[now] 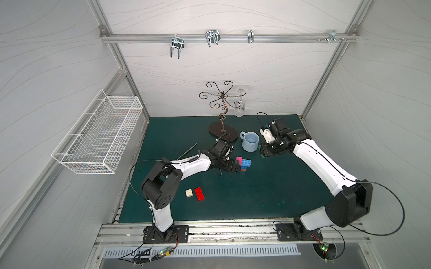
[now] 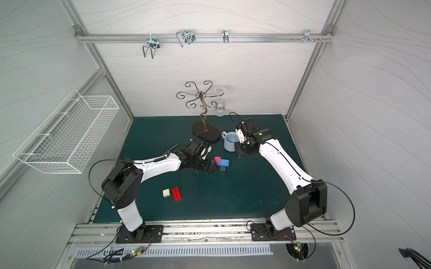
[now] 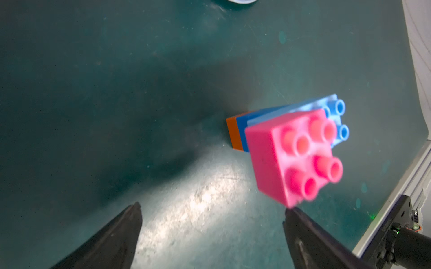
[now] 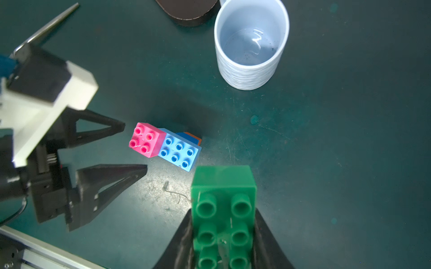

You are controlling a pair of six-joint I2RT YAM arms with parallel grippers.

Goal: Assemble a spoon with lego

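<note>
Standing on the table is a brick stack: a pink brick [image 4: 144,139] on top at one end, a light blue brick [image 4: 179,149] beside it, with dark blue and orange bricks [image 3: 234,134] underneath. My left gripper is open close to the pink end, its fingers apart and apparently not touching the stack. In the right wrist view my right gripper is shut on a green brick [image 4: 223,179], studs facing the camera. A red brick [image 1: 199,193] and a cream brick [image 1: 188,192] lie at the front left.
Behind the stack stands a blue mug [image 4: 249,74]. Further back is a metal stand [image 1: 223,130] with a hanging glass [image 1: 239,107]. A thin grey stick [image 4: 47,27] lies left of it. The front right of the table is clear.
</note>
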